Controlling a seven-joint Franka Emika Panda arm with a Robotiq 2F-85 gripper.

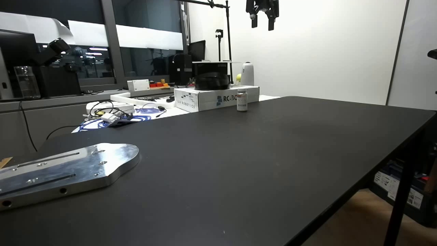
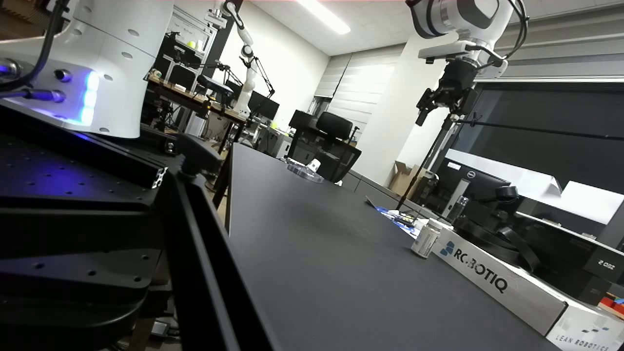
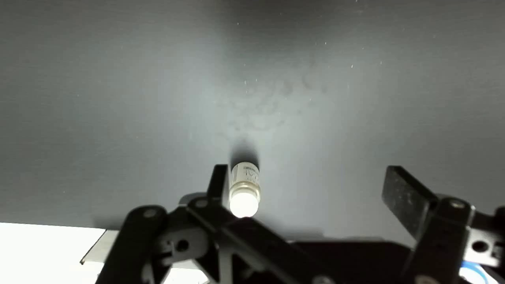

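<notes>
A small bottle point(image 1: 242, 101) with a white cap and a printed label stands upright on the black table point(image 1: 282, 155), close to the far edge. High above the tabletop hangs my gripper point(image 1: 262, 25), open and empty. Seen from the wrist, the bottle point(image 3: 244, 184) lies well below, near the left finger point(image 3: 218, 182), with the right finger point(image 3: 402, 198) far off to the side. In exterior view 2 the bottle point(image 2: 427, 239) is beside a white box, apart from the gripper point(image 2: 442, 119) overhead.
A long white Robotiq box point(image 1: 217, 98) runs along the table edge just behind the bottle, with black gear on top. One flat metal plate point(image 1: 78, 168) lies at the table's near left. Tabletop between them is clear. Cables point(image 1: 118, 117) lie beyond the edge.
</notes>
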